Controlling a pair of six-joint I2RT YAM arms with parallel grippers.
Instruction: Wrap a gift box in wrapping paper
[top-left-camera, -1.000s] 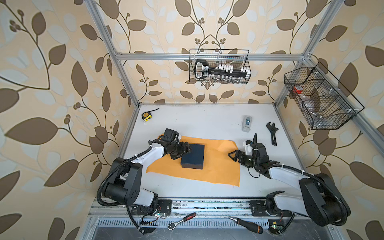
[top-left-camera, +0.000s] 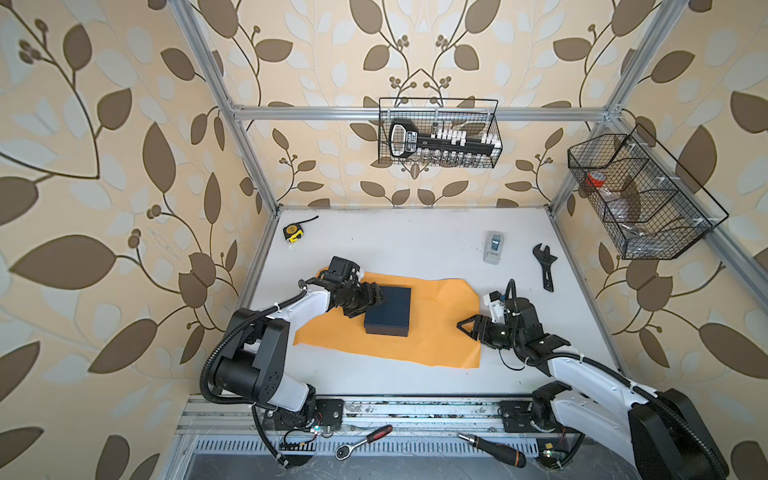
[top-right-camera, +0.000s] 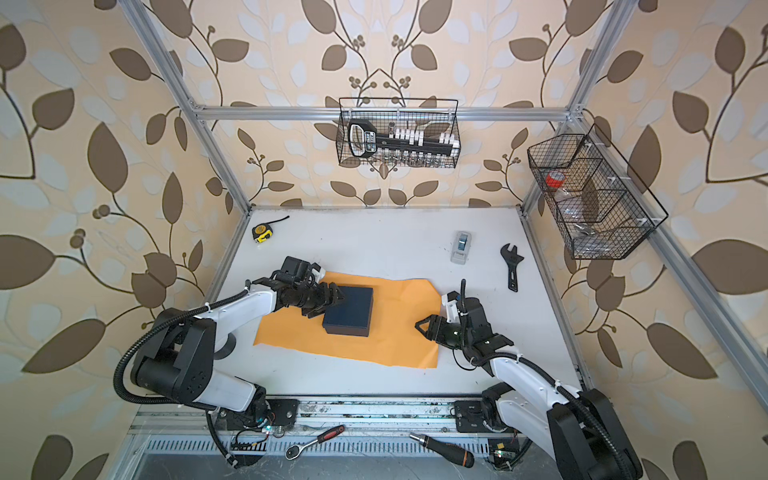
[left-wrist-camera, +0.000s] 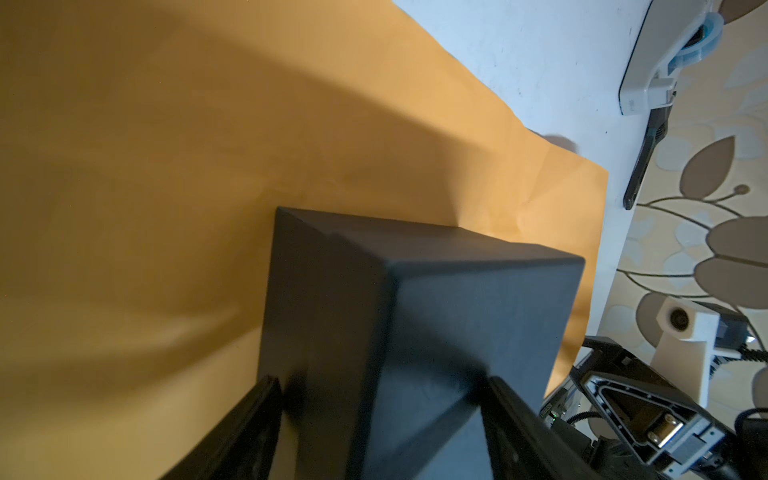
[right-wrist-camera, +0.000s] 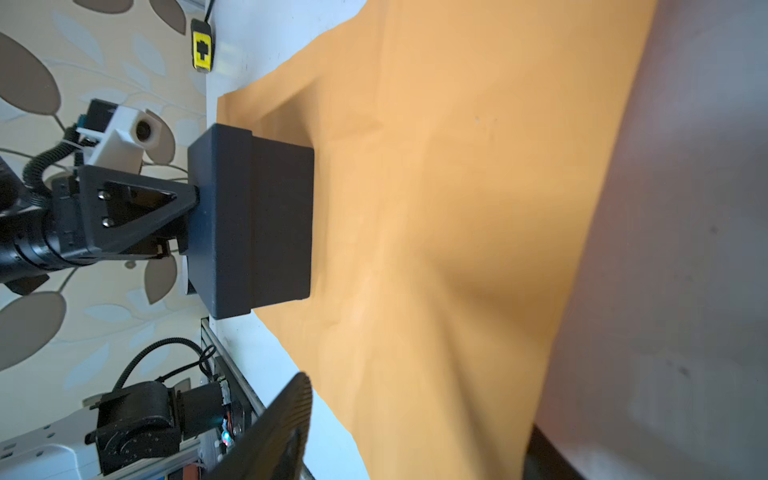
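Note:
A dark blue-black gift box (top-left-camera: 389, 308) rests on a sheet of orange wrapping paper (top-left-camera: 438, 320), left of its middle. My left gripper (top-left-camera: 374, 297) is at the box's left side. In the left wrist view its fingers (left-wrist-camera: 260, 420) stand apart, one beside the box's side and the other over its top; whether they press on it I cannot tell. My right gripper (top-left-camera: 472, 326) is at the paper's right edge. Its fingers (right-wrist-camera: 288, 420) stand apart, with the paper's edge running beneath the gap; contact with the paper is unclear.
A yellow-black tape measure (top-left-camera: 293, 232) lies at the back left. A grey-white device (top-left-camera: 493, 247) and a black wrench (top-left-camera: 545, 266) lie at the back right. A ratchet (top-left-camera: 364, 441) and a screwdriver (top-left-camera: 492, 449) lie beyond the front edge. The table's back middle is clear.
The box has shifted slightly right, with the left gripper close by it. My right gripper has moved a little toward the front, its arm swinging forward. The paper's front right corner has shifted slightly back.

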